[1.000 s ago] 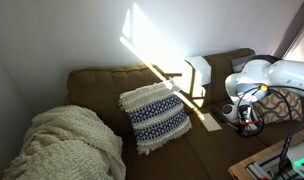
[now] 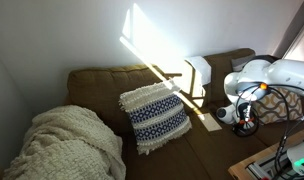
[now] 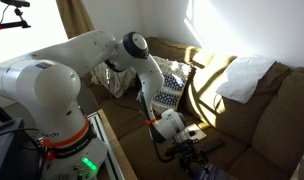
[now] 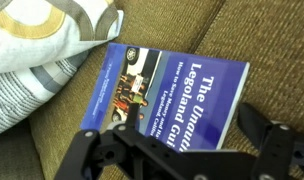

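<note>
A blue book [image 4: 182, 95] with white title lettering and a cover picture lies face up on the brown couch in the wrist view. My gripper is open above it, the dark fingers apart at the bottom of that view. Nothing is seen held between them. Part of the book's lower edge is hidden behind the gripper. In exterior view 1 the gripper [image 2: 244, 124] is low over the right part of the couch; exterior view 2 shows the gripper [image 3: 188, 156] low over the seat. I cannot tell whether the fingers touch the book.
A blue-and-white fringed pillow [image 2: 155, 117] leans on the couch back. Left of it lies a cream knitted blanket [image 2: 64, 148]. A pale flat item [image 2: 210, 122] rests on the seat, and a white cloth [image 2: 197, 72] hangs over the backrest. The wooden table edge [image 2: 254, 165] is near the arm.
The hand has shifted slightly in exterior view 1, its lower end a little lower and more to the left. Everything on the couch looks unmoved.
</note>
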